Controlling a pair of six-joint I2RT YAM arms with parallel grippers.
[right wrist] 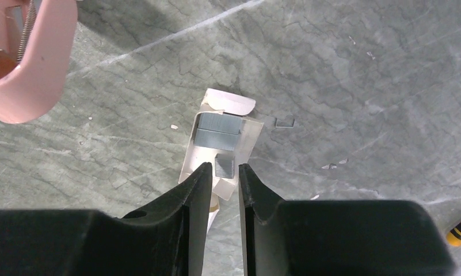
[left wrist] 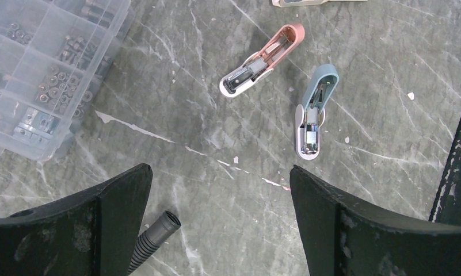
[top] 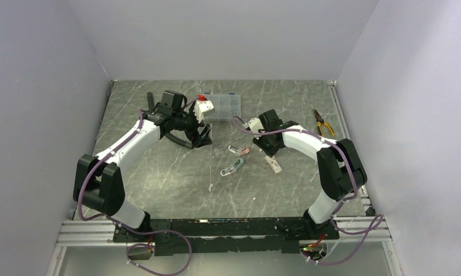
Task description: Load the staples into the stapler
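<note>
In the right wrist view, an opened white staple box (right wrist: 248,141) holds grey staple strips (right wrist: 217,131) and a smaller staple piece (right wrist: 224,167). My right gripper is over the box, fingertips a little apart, with the small piece appearing between them; contact cannot be made out. The pink stapler (left wrist: 285,41) and the blue stapler (left wrist: 321,86) lie opened on the table, their metal channels exposed. My left gripper stands wide open above bare table, away from both staplers.
A clear compartment case (left wrist: 61,86) of small metal parts stands at the back. A black hose (left wrist: 159,234) lies near the left gripper. Yellow-handled pliers (top: 322,122) are far right. Loose staple bits (right wrist: 284,123) lie beside the box. Front table space is clear.
</note>
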